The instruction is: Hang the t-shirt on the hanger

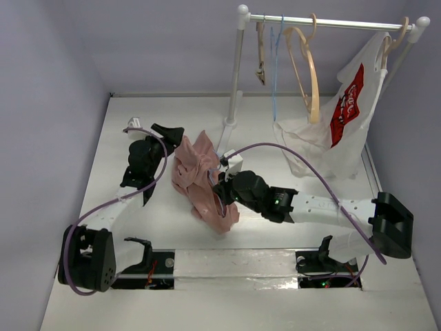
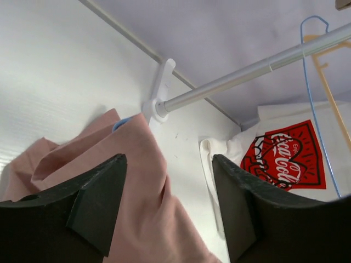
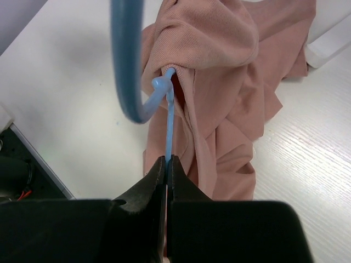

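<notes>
The dusty-pink t-shirt [image 1: 200, 181] lies bunched in the middle of the table, below the rack's left post. In the right wrist view a thin blue hanger [image 3: 170, 118] runs into the shirt's folds, and my right gripper is shut on its wire. A bit of blue hanger [image 2: 122, 124] also peeks out behind a raised fold in the left wrist view. My left gripper has its fingers apart above the shirt's upper end; pink cloth [image 2: 143, 186] shows beyond and between them, without being pinched.
A metal rack [image 1: 331, 23] spans the back right, carrying wooden hangers [image 1: 311, 69], another blue hanger [image 1: 276, 62] and a white shirt with a red print [image 1: 346, 105]. Its left post [image 1: 234, 89] stands close behind the pink shirt. Bare table lies to the left.
</notes>
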